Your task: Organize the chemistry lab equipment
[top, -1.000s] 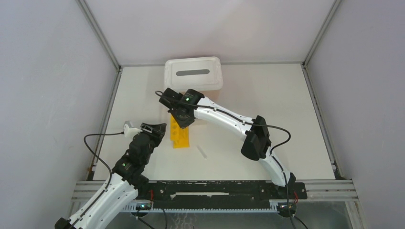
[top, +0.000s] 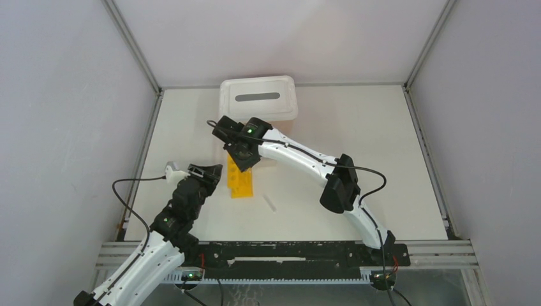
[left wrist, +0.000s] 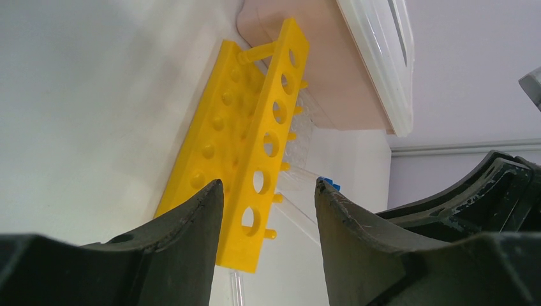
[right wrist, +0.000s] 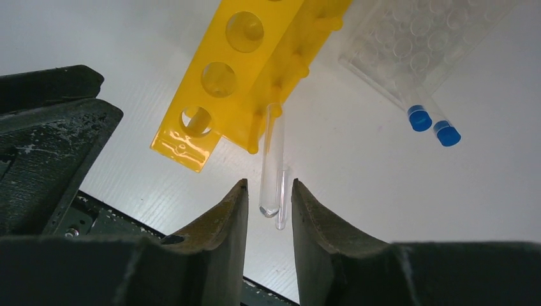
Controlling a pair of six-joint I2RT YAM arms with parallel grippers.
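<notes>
A yellow test-tube rack stands near the table's middle; its row of holes faces up. My left gripper is open at the rack's near end, with no tube between its fingers. Above the rack's far part, in the top view, the right hand covers some of it. The right gripper has its fingers apart. In that gap a clear tube shows, its upper end overlapping a rack peg; neither finger visibly touches it. Beside it is a thinner clear strip, a second tube or a shadow, I cannot tell.
A white lidded box stands behind the rack. Right of the rack lies a clear holed tray with blue-capped tubes. My two hands are close together. The table's right side is clear.
The right forearm has shifted very slightly. The left arm, the rack and the box stay where they were.
</notes>
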